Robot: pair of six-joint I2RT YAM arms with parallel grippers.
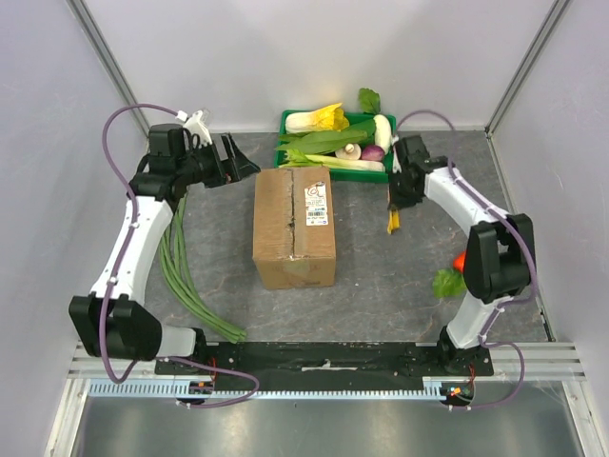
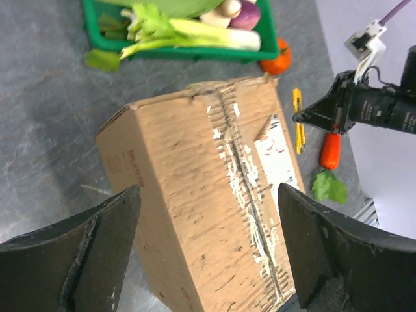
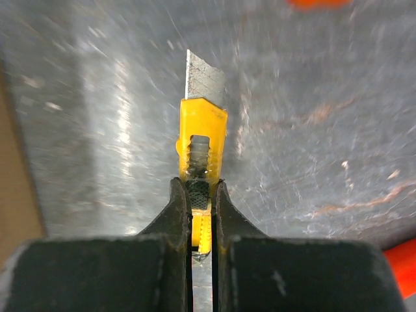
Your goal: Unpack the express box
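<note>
A closed cardboard box [image 1: 273, 224] with tape along its top seam and a white label [image 1: 316, 204] stands mid-table. Right of it, my right gripper is shut on the yellow box cutter [image 3: 203, 133], whose blade is out and points away from the fingers. In the left wrist view the cutter [image 2: 298, 120] appears beyond the box's far side, held clear of the table. My left gripper [image 1: 238, 164] is open and empty, above the table near the box's back left corner; its fingers [image 2: 104, 253] frame the box in the left wrist view.
Behind the box is a green basket [image 1: 357, 175] of vegetables. Long green stalks [image 1: 177, 271] lie at the left. A red item [image 1: 460, 262] and leafy greens [image 1: 447, 283] sit at right. Bare table lies between box and right arm.
</note>
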